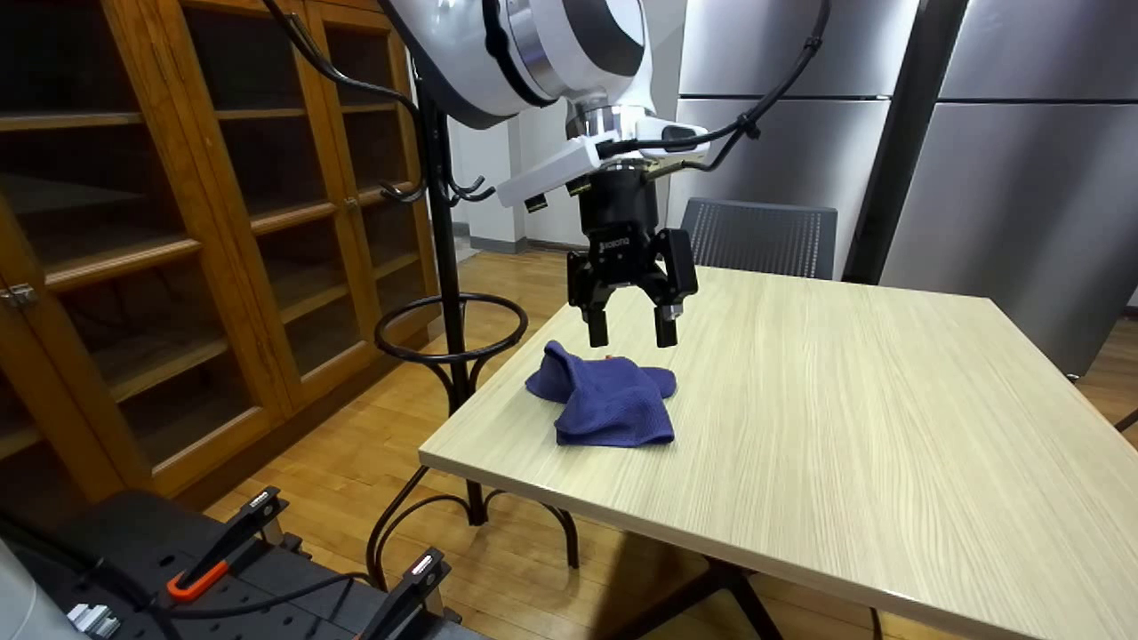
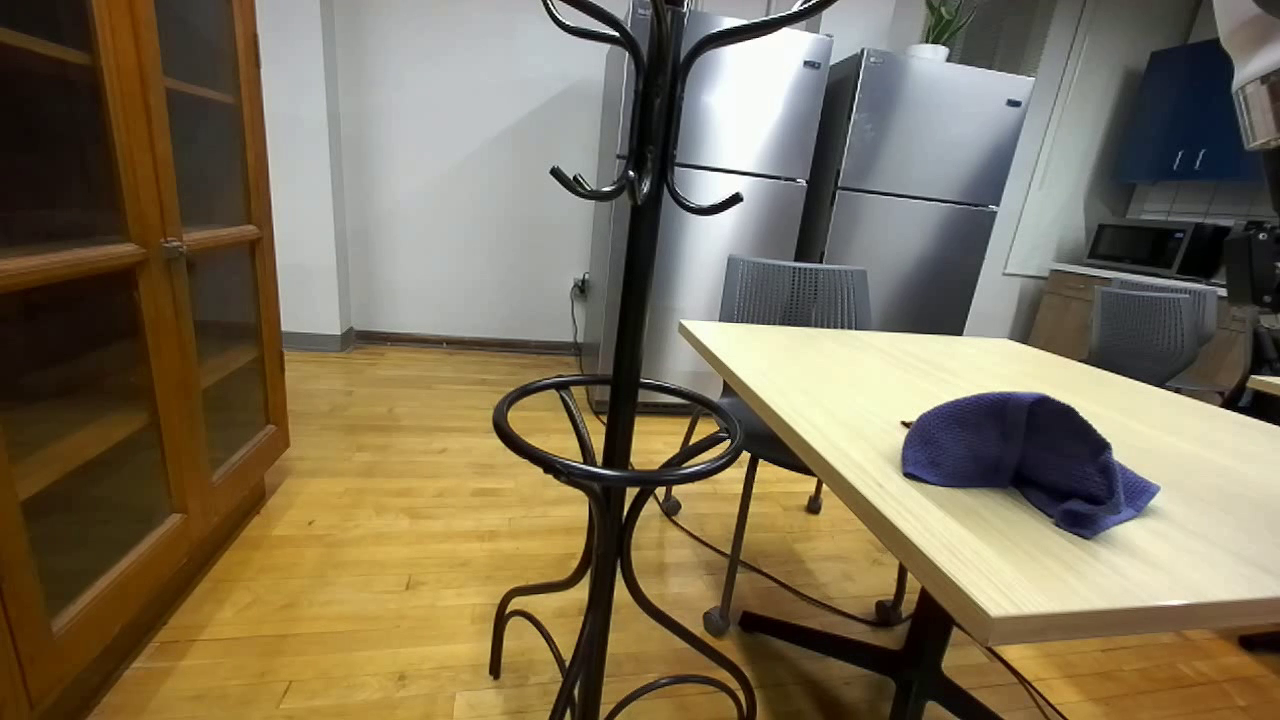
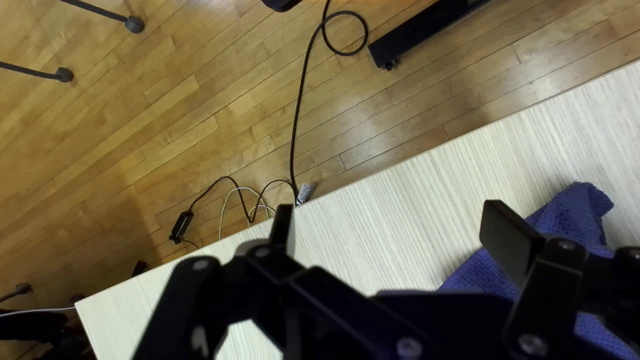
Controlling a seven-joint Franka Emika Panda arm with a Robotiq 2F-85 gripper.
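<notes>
A dark blue cloth (image 1: 613,404) lies crumpled near the left corner of the light wooden table. Part of it stands up in a fold, which exterior view 2 shows as a raised hump in the cloth (image 2: 996,444). My gripper (image 1: 632,329) points down above the cloth's far side, open, its fingers spread apart and empty. From the wrist, the cloth (image 3: 576,216) shows at the lower right, partly hidden behind one finger of the gripper. A small brownish thing (image 1: 613,358) peeks out at the cloth's far edge; too little shows to tell what it is.
A black coat stand (image 2: 630,300) rises beside the table's left edge. A grey chair (image 1: 759,236) stands at the far side. Most of the tabletop is bare. Cables (image 3: 300,108) run over the floor below the edge.
</notes>
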